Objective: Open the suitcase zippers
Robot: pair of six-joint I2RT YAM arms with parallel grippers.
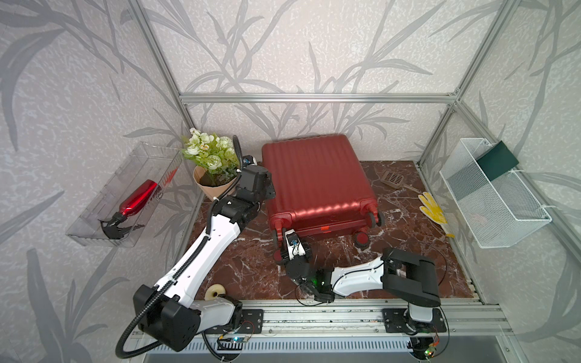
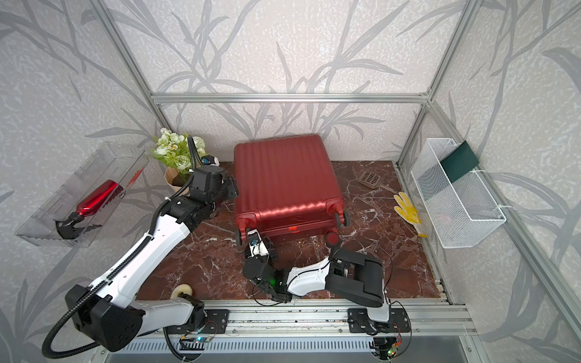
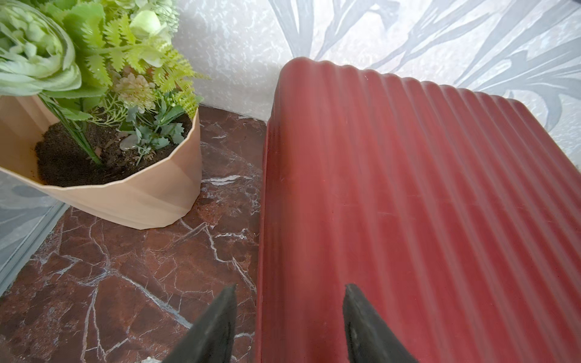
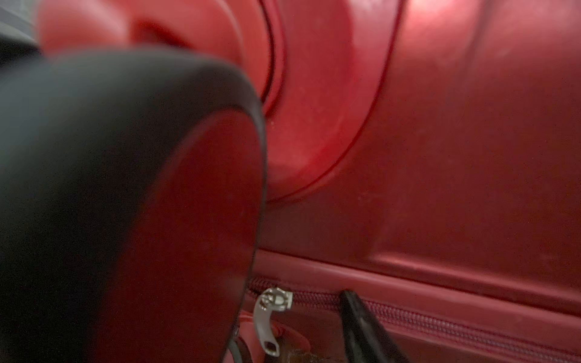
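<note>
A red ribbed suitcase (image 1: 317, 175) lies flat, its wheels facing the front. My left gripper hangs over its left edge near the back, fingers apart with nothing between them. My right gripper (image 1: 287, 239) is down at the suitcase's front left corner beside a wheel. In the right wrist view a silver zipper pull (image 4: 266, 320) dangles on the zipper track (image 4: 417, 320), just left of a black fingertip (image 4: 351, 302); the other finger is not seen, so whether the gripper is open or shut is unclear.
A flowerpot (image 3: 139, 199) stands left of the suitcase. A clear bin with a red bottle (image 1: 139, 196) hangs at left, a white wire basket (image 1: 496, 211) at right. A slotted scoop (image 1: 392, 179) and a yellow glove (image 1: 431, 210) lie on the right.
</note>
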